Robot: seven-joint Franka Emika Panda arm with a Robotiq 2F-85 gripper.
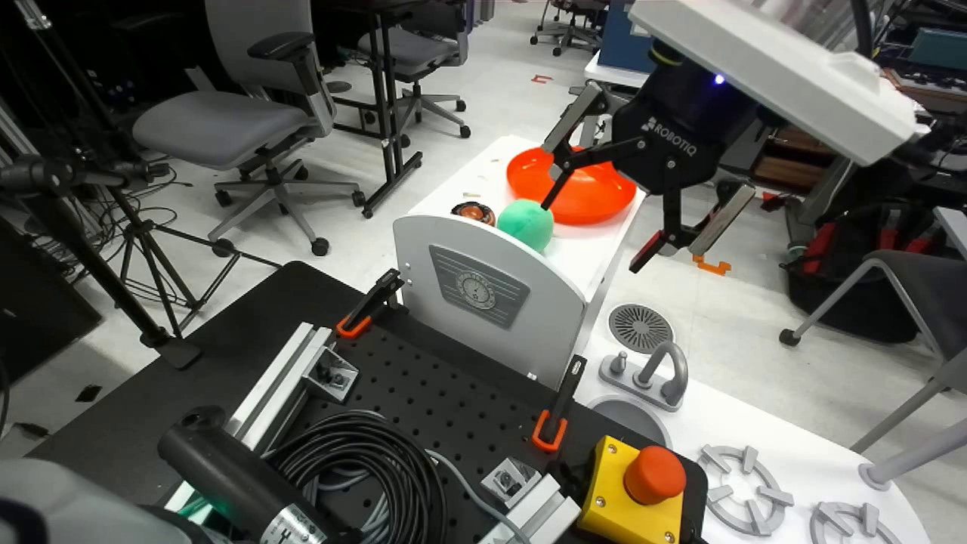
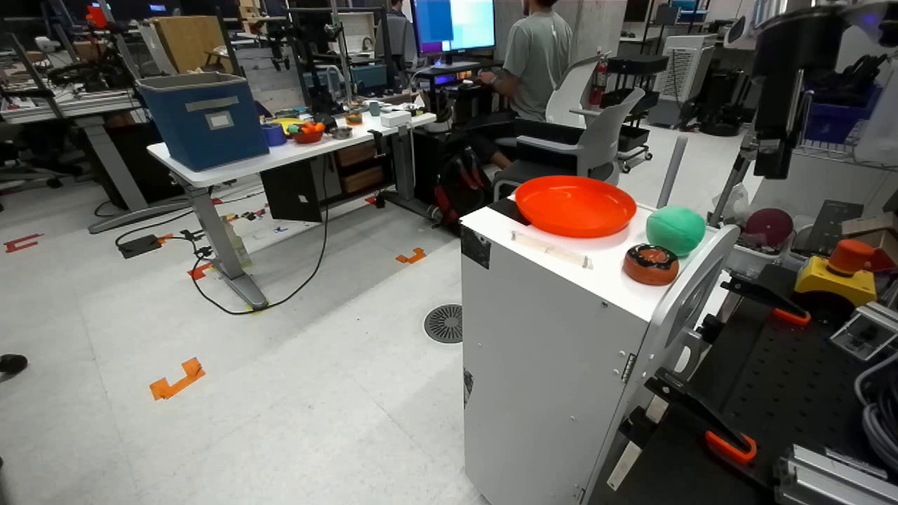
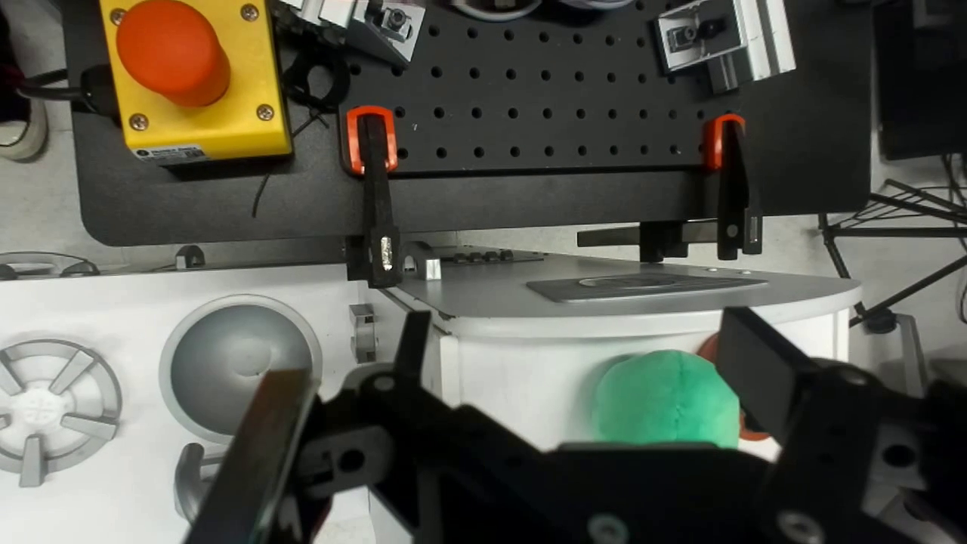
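My gripper (image 1: 594, 234) hangs open above the white cabinet top, its fingers spread wide with nothing between them. A green round plush-like object (image 1: 526, 225) rests on that top behind the curved grey panel. Beside it sits a small brown and black round object (image 1: 474, 213). Toward the far end lies a red-orange plate (image 2: 576, 207). In the wrist view the green object (image 3: 668, 399) shows near one finger (image 3: 759, 363), partly covered by the gripper body, and the brown object is mostly hidden behind it.
The curved grey panel (image 1: 485, 281) stands upright at the cabinet's near edge. A toy sink basin (image 3: 240, 358), a faucet (image 1: 666, 372) and burner rings (image 1: 748, 489) lie to the side. A yellow box with a red button (image 1: 634, 489) and clamps (image 1: 563, 403) are on the black table.
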